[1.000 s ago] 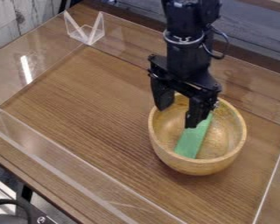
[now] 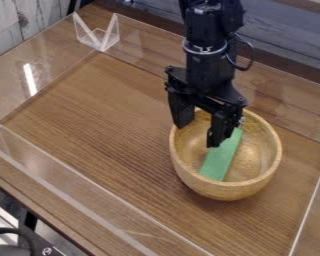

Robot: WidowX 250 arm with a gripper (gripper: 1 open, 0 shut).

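A tan bowl (image 2: 259, 172) sits on the wooden table at the right, holding a green oblong object (image 2: 219, 155). My black gripper (image 2: 203, 118) hangs over the bowl's back left part, its fingers open. Its lower parts hide some of the bowl's rim and inside. Whether anything touches the green object is unclear.
The wooden table (image 2: 83, 140) is clear at the left and front. A small clear plastic object (image 2: 99, 30) stands at the back left. A dark rail runs along the back right, and dark cables lie at the bottom left corner.
My gripper has lowered slightly and shifted a little. The bowl and green object look unmoved.
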